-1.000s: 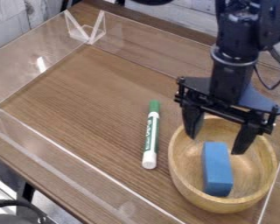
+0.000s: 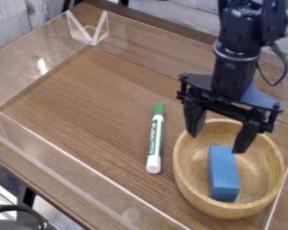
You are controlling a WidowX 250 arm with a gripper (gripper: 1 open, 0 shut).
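Observation:
My black gripper (image 2: pixel 220 124) hangs open over the rear part of a beige bowl (image 2: pixel 194 193), its two fingers spread apart at left and right with nothing seen between them. A blue block (image 2: pixel 223 176) lies in the bowl, below and in front of the gripper. A white marker with a green cap (image 2: pixel 155 144) lies on the wooden table to the left of the bowl.
The wooden table (image 2: pixel 80 108) is otherwise clear to the left. A white rim runs along the upper left, with a small clear plastic piece (image 2: pixel 89 27) near the top. A dark object (image 2: pixel 8 217) sits at the lower left corner.
The gripper has moved a little up in the picture, away from the blue block. The bowl, block and marker stay where they were.

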